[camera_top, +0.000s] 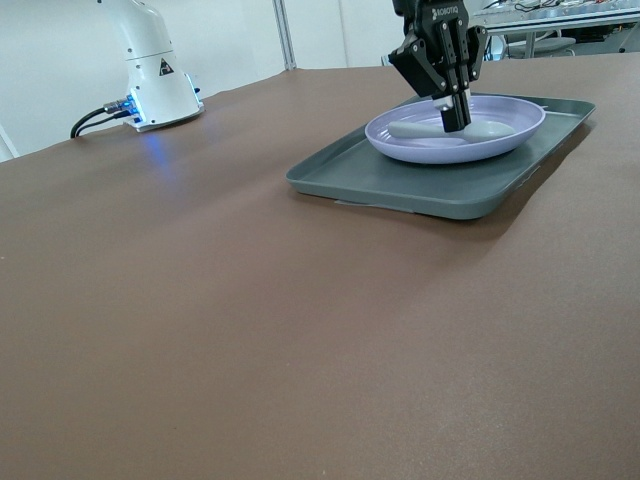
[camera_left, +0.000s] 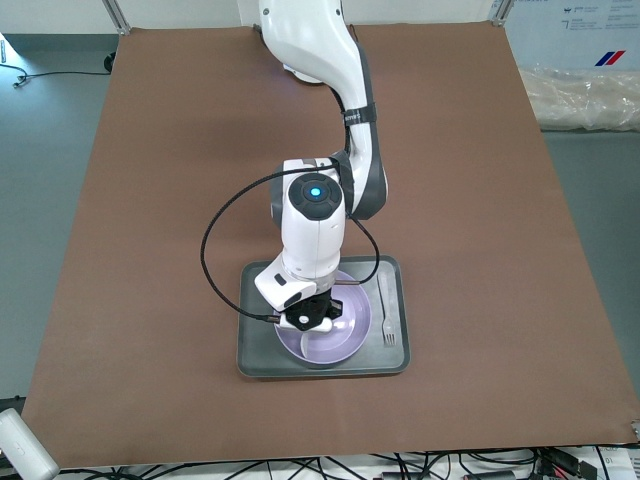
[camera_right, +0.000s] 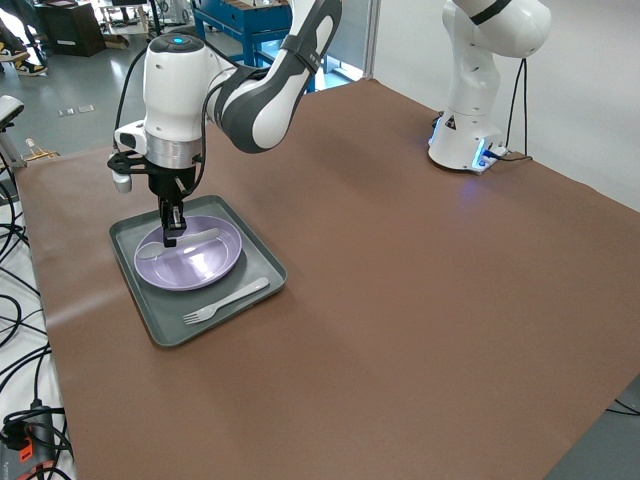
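My gripper (camera_top: 455, 122) (camera_right: 172, 238) hangs down over a purple plate (camera_left: 350, 330) (camera_top: 400, 150) on a grey tray (camera_left: 260, 350) (camera_right: 170, 325), its fingertips at a white spoon (camera_top: 410, 129) (camera_right: 152, 250) lying on the plate. Whether the fingers are closed on the spoon's handle is unclear. A white fork (camera_left: 386, 325) (camera_right: 230, 300) lies on the tray beside the plate. From the left camera, the arm hides much of the gripper and spoon.
The brown table (camera_right: 400, 320) is clear around the tray. The arm's base (camera_right: 465, 140) stands at the far end of the table. Cables run along the table's edge outside it.
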